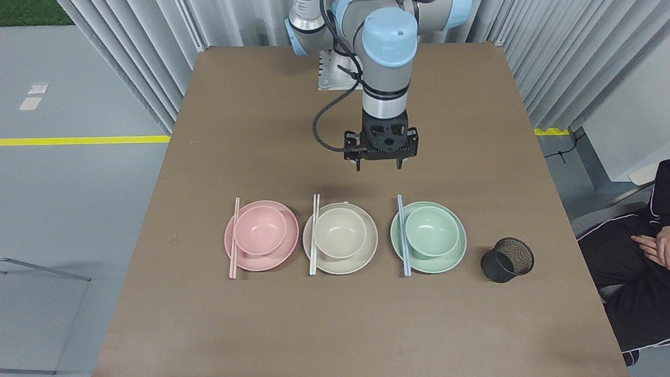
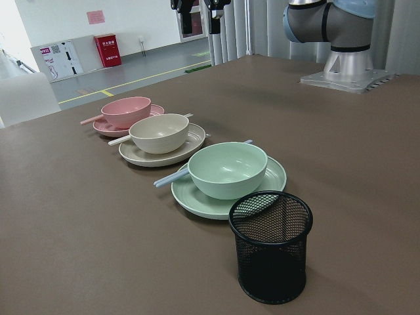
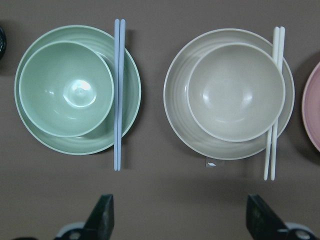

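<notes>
My gripper (image 1: 378, 164) hangs open and empty above the table, behind the cream and green settings. In a row stand a pink bowl (image 1: 260, 229) on a pink plate, a cream bowl (image 1: 340, 232) on a cream plate, and a green bowl (image 1: 432, 230) on a green plate. Each has a chopstick pair along one side: pink (image 1: 233, 251), white (image 3: 276, 100) and light blue (image 3: 119, 95). A black mesh cup (image 2: 270, 262) stands beside the green setting. In the wrist view the cream and green settings lie beyond the open fingers.
The table (image 1: 352, 320) is bare in front of and behind the row. The arm's base plate is at the back edge. A seated person (image 1: 618, 257) is at the right side, beside the table.
</notes>
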